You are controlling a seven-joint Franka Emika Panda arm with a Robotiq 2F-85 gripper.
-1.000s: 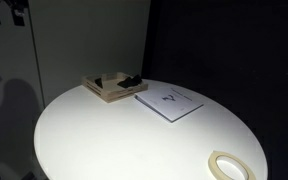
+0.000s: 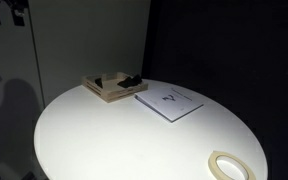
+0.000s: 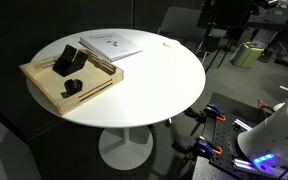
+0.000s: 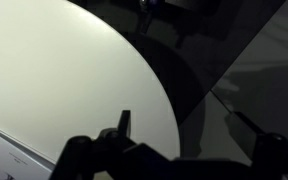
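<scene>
My gripper (image 2: 6, 12) hangs at the top left edge in exterior view 1, high and off to the side of the round white table. In the wrist view, the gripper has its two dark fingers spread wide, with only floor and the table's edge visible between them. A white binder or booklet (image 2: 170, 101) with dark print lies flat on the table. Toward the back sits a shallow wooden tray (image 3: 88, 92) that holds a black block-like item (image 3: 74, 60) and a small black piece (image 3: 73, 87). A tan tape ring (image 2: 231, 166) rests near the table's rim.
The round white table (image 2: 124, 140) is bare across its middle and front. Behind it stands a dark backdrop. Cables and dark gear lie on the floor by the robot's base (image 3: 264, 145).
</scene>
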